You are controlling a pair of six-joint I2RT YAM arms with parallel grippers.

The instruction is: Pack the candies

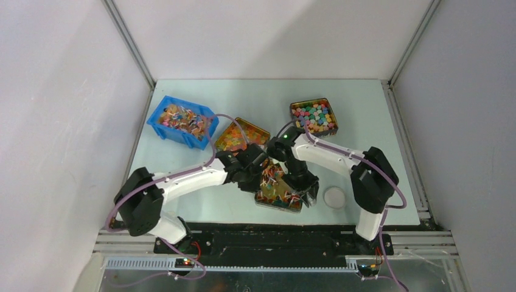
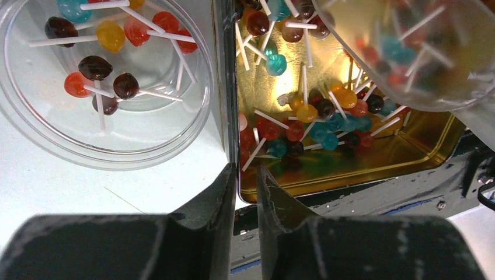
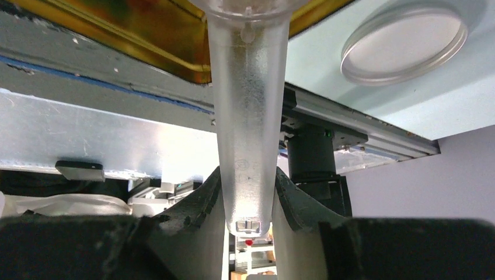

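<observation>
A gold-lined tin holds scattered lollipops at front centre. A clear bowl with lollipops sits left of it in the left wrist view. My left gripper hangs at the tin's edge beside the bowl, fingers part open, nothing seen between them. My right gripper is shut on the handle of a clear scoop; the scoop's blurred cup is over the tin, lollipops showing in or through it.
A blue bin of wrapped candies stands back left, a candy tin at centre, another tin back right. A round lid lies right. The left front table is otherwise clear.
</observation>
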